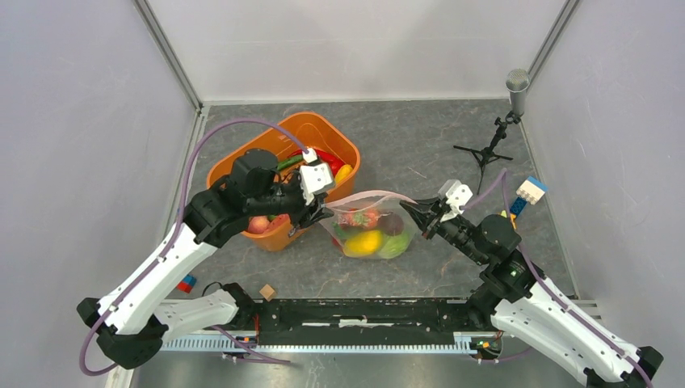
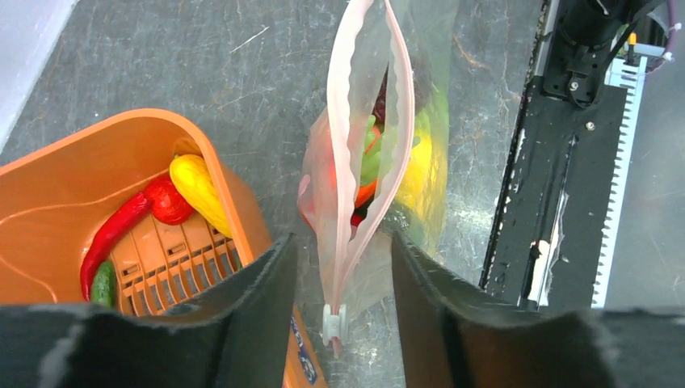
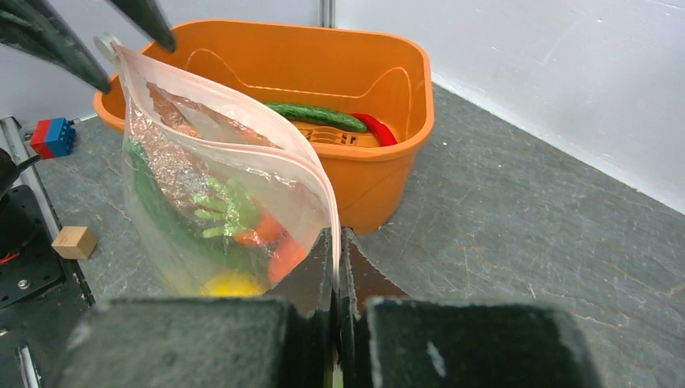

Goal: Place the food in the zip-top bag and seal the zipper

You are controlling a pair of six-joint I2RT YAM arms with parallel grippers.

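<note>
A clear zip bag [image 1: 373,234] with a pink zipper band hangs between my two arms, holding a yellow food piece [image 1: 363,242], a green one and red ones. Its mouth gapes in the left wrist view, the pink strips [image 2: 343,162] spread apart. At the strips' near end sits the small whitish slider [image 2: 335,323], between the parted fingers of my left gripper, not clasped. My right gripper is shut on the bag's other top corner, the pink band [image 3: 329,190] running down between its fingertips.
An orange basket [image 1: 339,137] with more play food stands behind and left of the bag. A wooden cube [image 1: 267,292] and red-blue bricks [image 1: 187,284] lie at the front left. A small tripod with a microphone [image 1: 517,89] stands at the back right.
</note>
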